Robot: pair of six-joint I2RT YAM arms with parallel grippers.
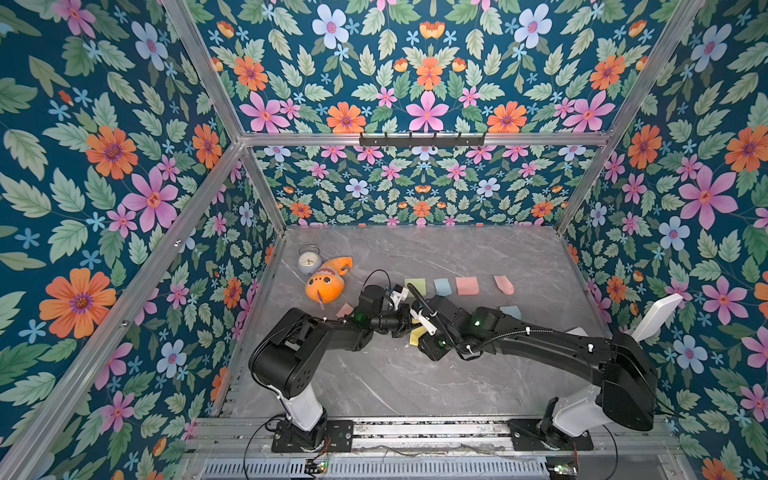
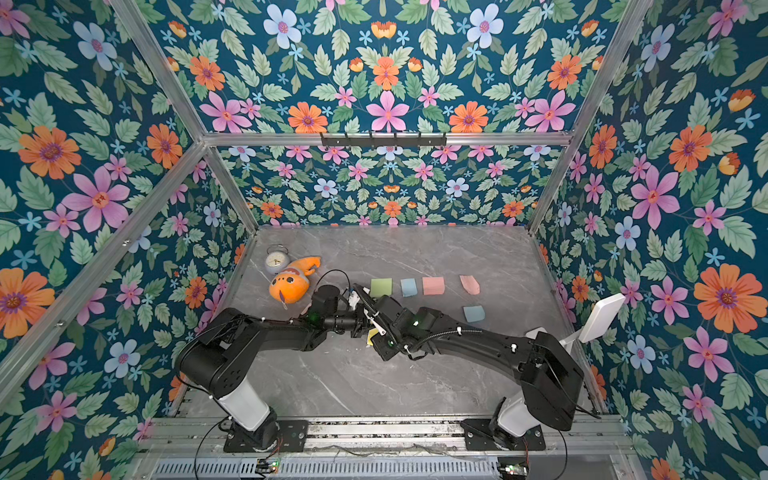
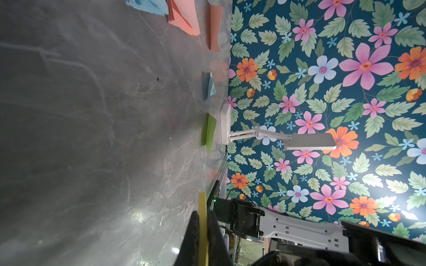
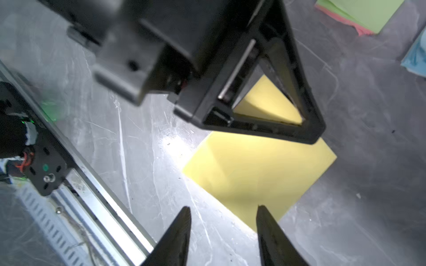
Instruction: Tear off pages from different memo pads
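Observation:
My left gripper is shut on a corner of a yellow sheet (image 4: 266,102), seen through its fingers in the right wrist view; whether it is a single page I cannot tell. The rest of the yellow paper (image 4: 261,177) sticks out from its fingers, held above the table. My right gripper is open above that paper, beside the left gripper. Other notes stand in a loose row behind them: green (image 2: 381,286), blue (image 2: 409,287), pink (image 2: 433,285), a curled pink one (image 2: 469,284) and another blue (image 2: 473,313).
An orange plush toy (image 1: 324,283) and an alarm clock (image 1: 309,260) sit at the back left. The table (image 1: 376,384) is clear along the front. The arms crowd the middle.

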